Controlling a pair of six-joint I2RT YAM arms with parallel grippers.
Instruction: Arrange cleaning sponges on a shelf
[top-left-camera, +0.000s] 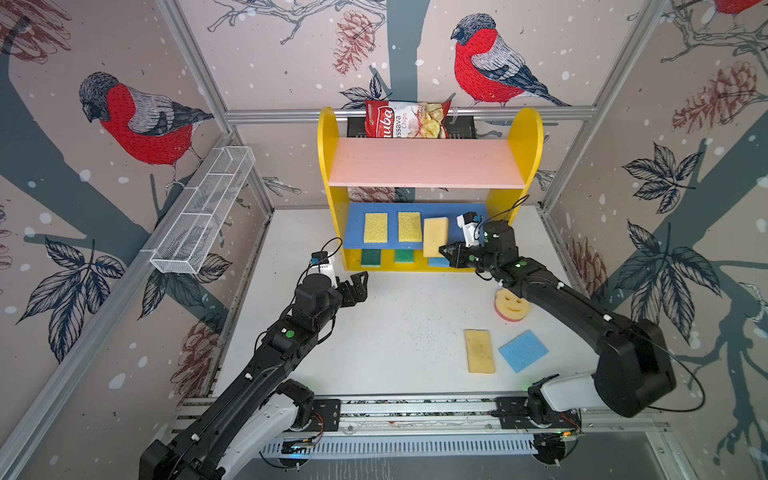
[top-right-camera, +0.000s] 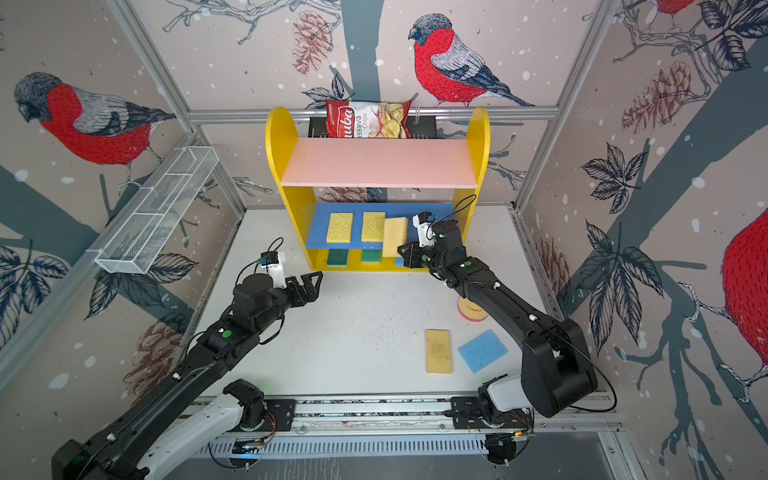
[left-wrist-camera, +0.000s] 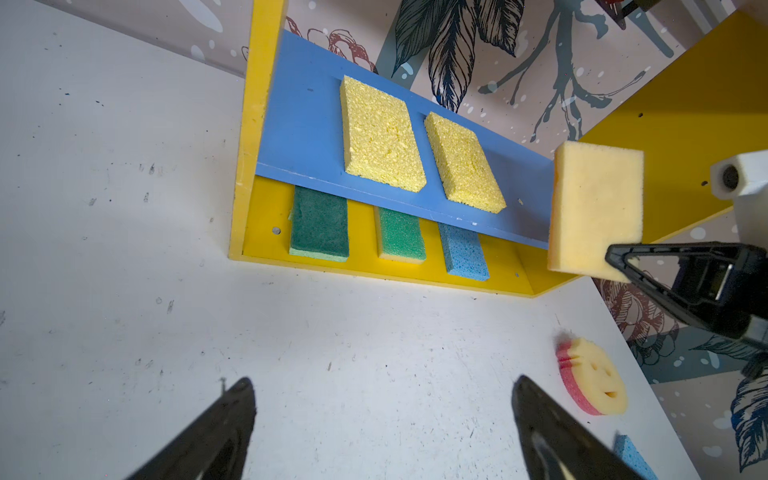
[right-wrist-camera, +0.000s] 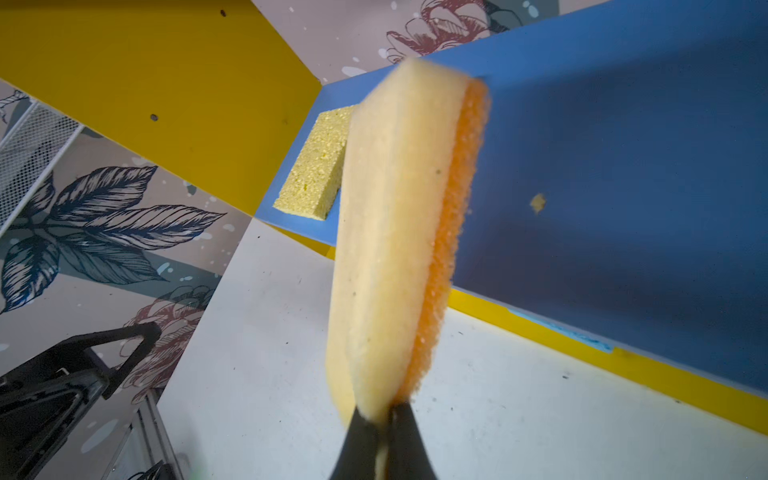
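Pinched at its edge, a pale yellow sponge with an orange layer (right-wrist-camera: 392, 216) is held up by my right gripper (top-left-camera: 448, 254), shut on it. In the top left view this sponge (top-left-camera: 435, 237) hangs before the blue middle shelf (top-left-camera: 360, 241). Two rough yellow sponges, one left (left-wrist-camera: 382, 134) and one in the middle, lie on that shelf. Below, on the yellow bottom shelf (left-wrist-camera: 360, 256), sit a dark green sponge (left-wrist-camera: 320, 222), a green sponge (left-wrist-camera: 400, 234) and a blue sponge (left-wrist-camera: 463, 251). My left gripper stands open and empty over the table.
On the table's right side lie a smiling round sponge (top-left-camera: 511, 305), a tan sponge (top-left-camera: 480, 351) and a blue sponge (top-left-camera: 523, 351). A chip bag (top-left-camera: 406, 120) shows behind the pink top shelf (top-left-camera: 428, 164). The table's middle and left are clear.
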